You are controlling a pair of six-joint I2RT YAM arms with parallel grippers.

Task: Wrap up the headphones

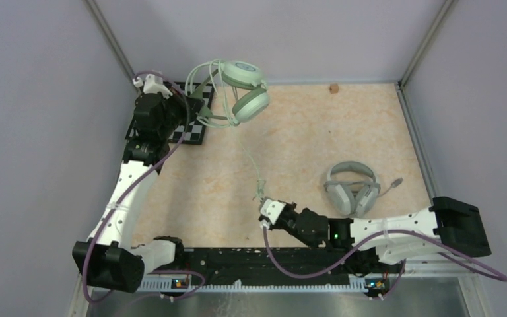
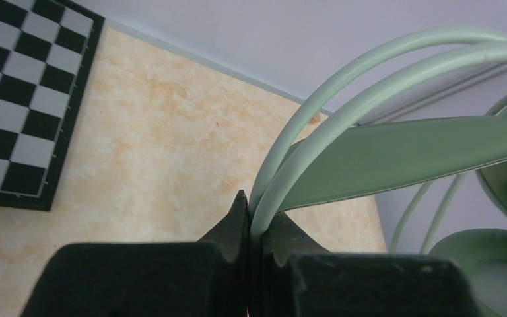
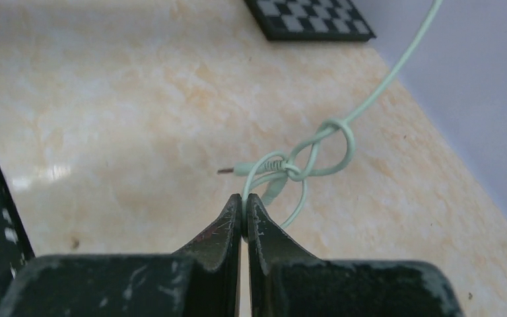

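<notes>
Pale green headphones (image 1: 251, 104) hang at the upper left of the top view, cable turns around their band and beside the earcups. My left gripper is shut on the headband (image 2: 317, 125), which rises from between its fingertips. From the headphones the light green cable (image 3: 393, 72) runs down toward the table's front. Its end is bunched in a loose knot (image 3: 297, 170) beside the plug (image 3: 234, 170). A thin loop of that cable passes between the tips of my right gripper, which is shut on it.
A black-and-white checkered board (image 1: 195, 125) lies at the back left, partly under the left arm. Grey headphones with a cable ending in a plug rest at the right, near the right arm. A small brown block (image 1: 334, 88) sits by the back edge. Mid-table is clear.
</notes>
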